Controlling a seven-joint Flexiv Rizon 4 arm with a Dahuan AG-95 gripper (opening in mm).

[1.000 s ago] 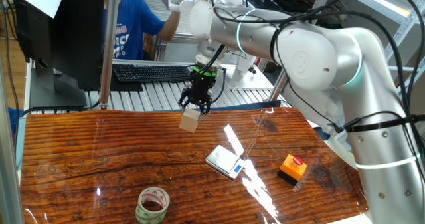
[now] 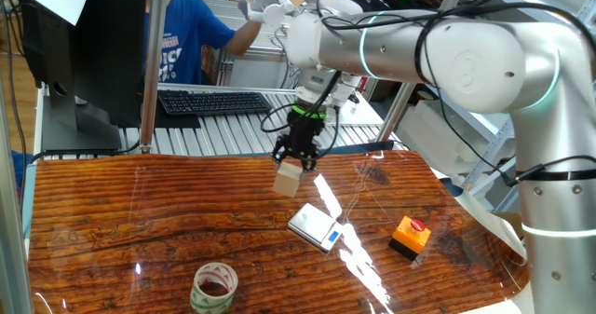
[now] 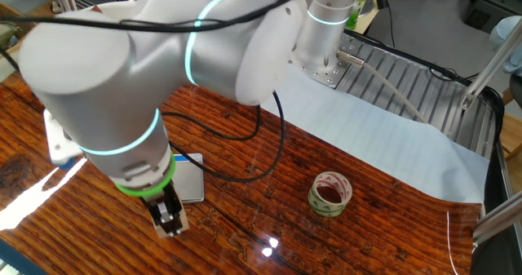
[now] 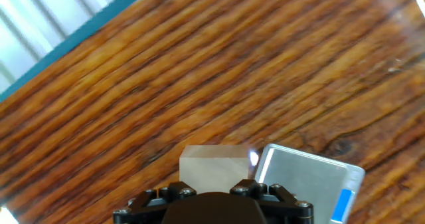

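A pale beige block (image 2: 287, 180) hangs from my gripper (image 2: 294, 157), which is shut on it. The wrist view shows the block (image 4: 214, 171) just beyond the black fingers, beside the left edge of a small silver scale (image 4: 304, 179). Exterior view 1 places the scale (image 2: 315, 225) flat on the wooden table, nearer the camera and a little to the right of the block. The block appears held above the tabletop, apart from the scale. From the other side, the gripper (image 3: 169, 219) partly covers the block.
A tape roll (image 2: 214, 287) stands near the table's front edge. To the right sits an orange box with a red button (image 2: 411, 234). A keyboard (image 2: 214, 102) and monitor (image 2: 86, 62) lie beyond the back edge. The table's left half is largely clear.
The arm has carried the block rightward in exterior view 1, closer to the scale and slightly nearer the camera. Scale, tape roll and button box have stayed put.
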